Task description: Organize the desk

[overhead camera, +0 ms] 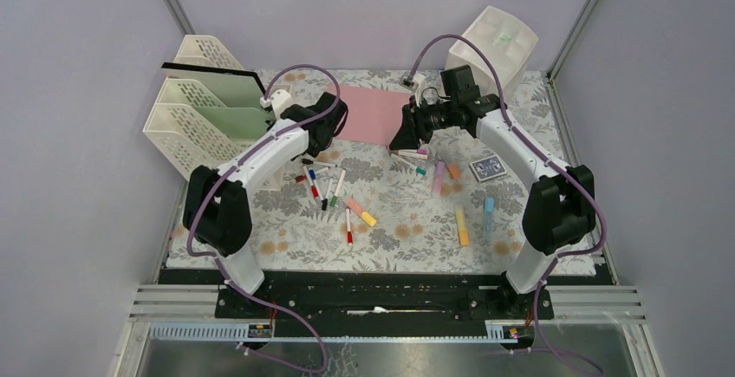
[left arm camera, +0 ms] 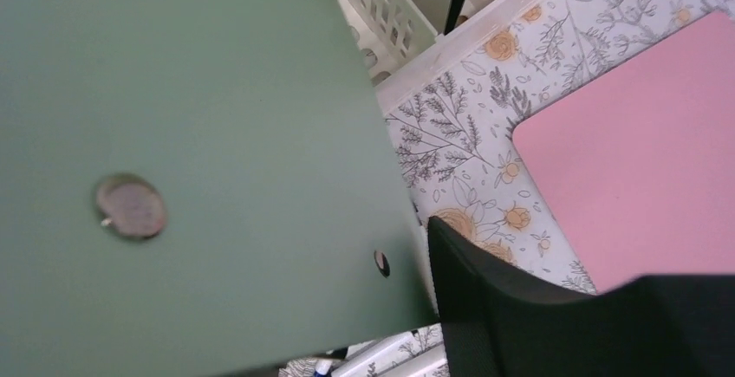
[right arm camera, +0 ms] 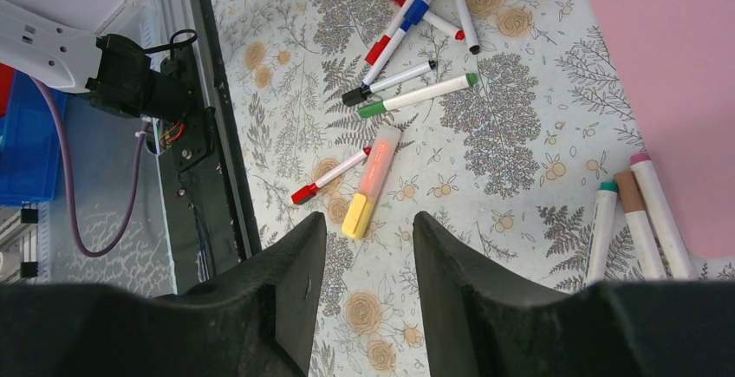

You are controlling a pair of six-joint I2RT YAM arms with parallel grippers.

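Note:
A white file rack (overhead camera: pixel 178 130) holding green boards stands at the back left. My left gripper (overhead camera: pixel 286 126) is beside it; in the left wrist view a green board (left arm camera: pixel 217 91) fills most of the frame, one dark finger at its edge, so its grip is unclear. My right gripper hangs over the desk, part open, nothing between its fingers. A pink mat (overhead camera: pixel 373 113) lies at the back. Scattered markers (right arm camera: pixel 429 93), a pink-yellow highlighter (right arm camera: pixel 371 178), yellow (overhead camera: pixel 462 225), blue (overhead camera: pixel 488 212) and purple (overhead camera: pixel 438 178) sticks lie on the patterned desk.
A white drawer box (overhead camera: pixel 503 35) stands at the back right behind the right arm. A small framed card (overhead camera: pixel 488 168) lies on the right. The front centre of the desk is fairly clear.

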